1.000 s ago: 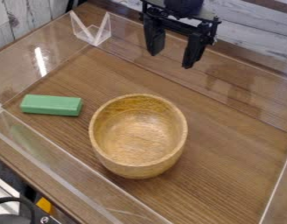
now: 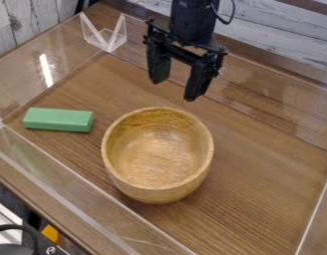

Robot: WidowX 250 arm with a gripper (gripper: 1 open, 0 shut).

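Observation:
My black gripper point(image 2: 177, 78) hangs from the top centre of the camera view, open, with nothing visible between its fingers, above and behind the round wooden bowl. The empty bowl point(image 2: 159, 169) sits at the lower middle of the wooden table. A green block point(image 2: 59, 120) lies flat to the left of the bowl, well apart from the gripper.
The wooden table point(image 2: 259, 159) is clear on the right and behind the green block. A white, translucent object point(image 2: 108, 34) is at the back left. Clear walls edge the table at left and back.
The gripper has moved down and toward the front of the view, closer to the bowl. The bowl and green block have not moved.

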